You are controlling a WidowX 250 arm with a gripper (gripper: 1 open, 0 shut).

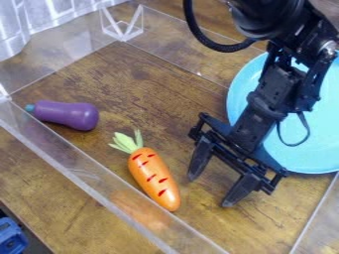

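My black gripper (212,183) is low over the wooden surface at the right of centre, with its fingers open and apart and nothing seen between them. An orange toy carrot (154,177) with pale green leaves lies just left of the fingers. A purple toy eggplant (66,114) rests further left. Behind the arm on the right is a light blue round plate (302,147), partly hidden by the gripper body.
Clear plastic walls border the wooden area (146,69) along the left, bottom-left and top. A small blue object (8,234) sits outside at the bottom left. Bare wood lies above the carrot.
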